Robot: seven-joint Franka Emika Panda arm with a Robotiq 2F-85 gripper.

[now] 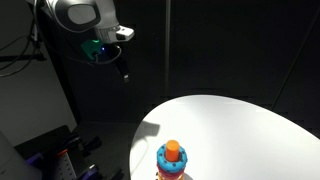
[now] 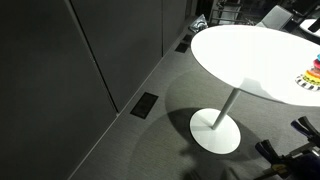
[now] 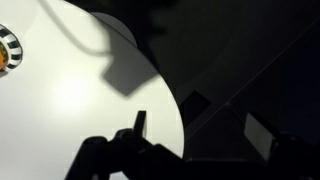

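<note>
A stack of coloured rings [image 1: 172, 162] with an orange top and a blue ring stands at the near edge of the white round table [image 1: 230, 125]. At the right edge of exterior view 2 the same ring stack [image 2: 314, 72] is partly cut off, with a black-and-white striped base. Only a striped edge of the ring stack [image 3: 10, 47] shows at the far left in the wrist view. High up and left of the table, well away from the stack, is my gripper [image 1: 123, 77]. Its fingers [image 3: 140, 123] are wide apart in the wrist view, with nothing between them.
Most of the tabletop is bare. A white pedestal base [image 2: 215, 131] holds it up from the grey floor [image 2: 150, 150]. Dark wall panels [image 1: 220, 50] rise behind the table. Dark equipment [image 2: 290, 160] stands on the floor at the lower right.
</note>
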